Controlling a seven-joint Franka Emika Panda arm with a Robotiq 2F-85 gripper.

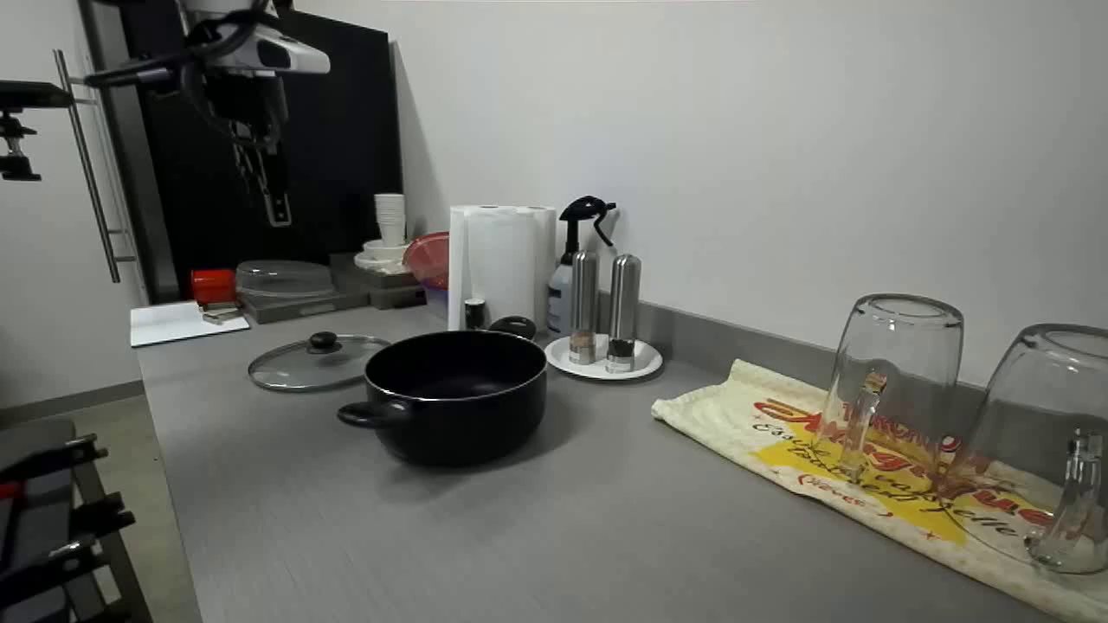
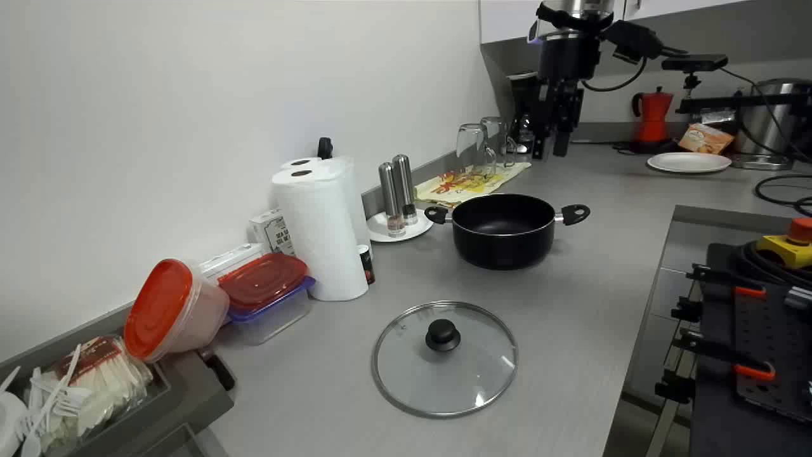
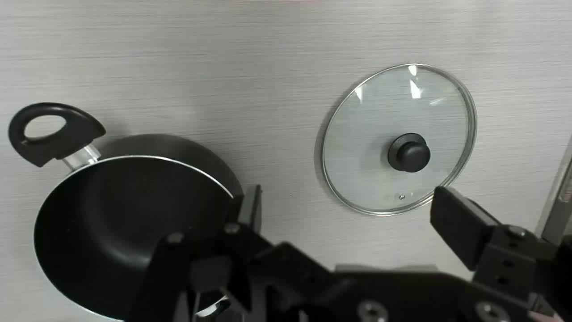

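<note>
A black two-handled pot [image 1: 457, 415] stands uncovered on the grey counter, and its inside looks empty in the wrist view. Apart from it lies a glass lid [image 2: 445, 384] with a steel rim and a black knob [image 3: 410, 153] facing up. My gripper is open, its fingers spread wide with bare counter and part of the lid seen beyond the gap. It hangs well above the counter, touching neither pot nor lid; exterior view 2 also shows the gripper [image 2: 553, 148] raised high.
Paper towel rolls [image 2: 323, 228] and two steel mills on a white plate [image 2: 399, 227] line the wall. Upturned glass mugs [image 1: 893, 384] rest on a printed cloth [image 1: 743, 410]. Plastic containers [image 2: 179, 308] and a cutlery tray [image 2: 175, 392] occupy one end. Counter around the lid is clear.
</note>
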